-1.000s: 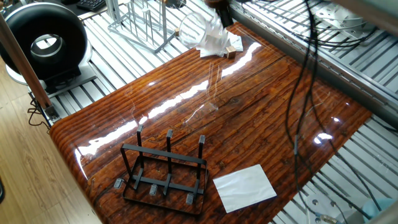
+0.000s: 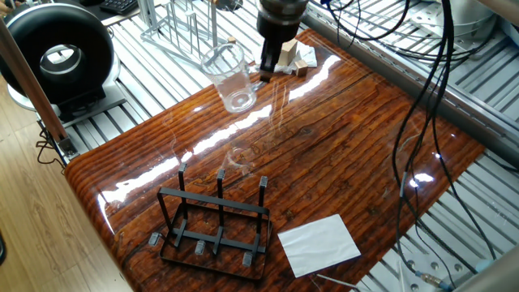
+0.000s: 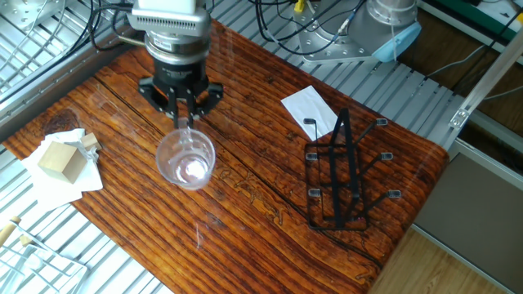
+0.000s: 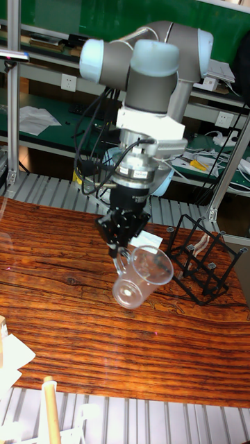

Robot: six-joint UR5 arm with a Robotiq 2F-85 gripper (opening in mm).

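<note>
A clear glass mug (image 2: 231, 77) hangs by its handle from my gripper (image 2: 266, 76), apparently a little above the wooden table (image 2: 340, 154). Seen in exterior view 2, the mug (image 3: 186, 160) has its mouth upward, with the black gripper (image 3: 185, 122) shut on the handle side. In exterior view 3 the handle (image 4: 122, 260) meets the fingertips, and the mug (image 4: 140, 279) leans. A black wire cup rack (image 2: 217, 231) with upright prongs stands on the table, away from the mug. No cup hangs on it.
Near the rack lies a flat white sheet (image 2: 319, 245). Small wooden blocks (image 3: 63, 162) rest on white paper at another table edge. Loose black cables (image 2: 442, 97) hang beside the arm. Bare tabletop separates mug and rack.
The gripper and mug have moved down and left in exterior view 1, away from the blocks and nearer the rack. The mug has turned more upright. Rack and sheet are unmoved.
</note>
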